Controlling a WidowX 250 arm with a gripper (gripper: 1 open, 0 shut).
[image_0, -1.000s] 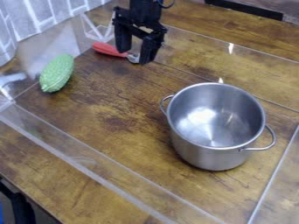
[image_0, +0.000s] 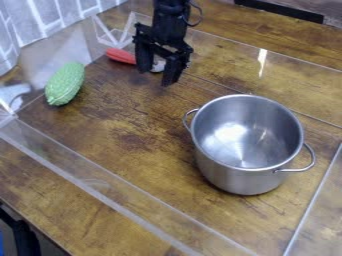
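My black gripper (image_0: 159, 62) is at the top middle, low over the wooden table, beside a red object (image_0: 119, 56) with a pale part near the gripper's fingers. I cannot tell whether the fingers are open or shut on it. A green corn-like object (image_0: 64, 83) lies at the left. A large steel pot (image_0: 251, 142) with two handles stands at the right, its inside empty.
The wooden table (image_0: 114, 170) is clear in the middle and lower left. A white object (image_0: 14, 94) sits at the left edge, and clear panels border the table.
My gripper has moved slightly down in the view, toward the front of the table. The pot and the green object have stayed in place.
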